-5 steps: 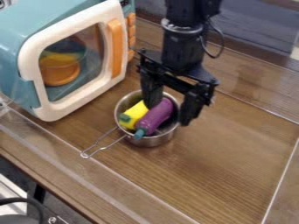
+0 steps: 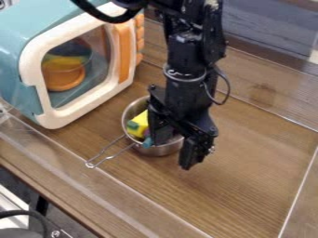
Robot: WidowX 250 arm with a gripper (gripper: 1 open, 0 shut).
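Observation:
My black gripper is lowered over a steel pot with a long wire handle, its fingers open and largely covering the pot's right part. Inside the pot a yellow item shows on the left, with a small teal tip beside it. The purple item in the pot is mostly or wholly hidden behind the gripper.
A toy microwave with a closed door and an orange bowl inside stands at upper left. The wooden counter is clear to the right and front. A wall or board runs along the back right.
The gripper has come down and toward the front over the pot, now covering the purple item that was visible earlier.

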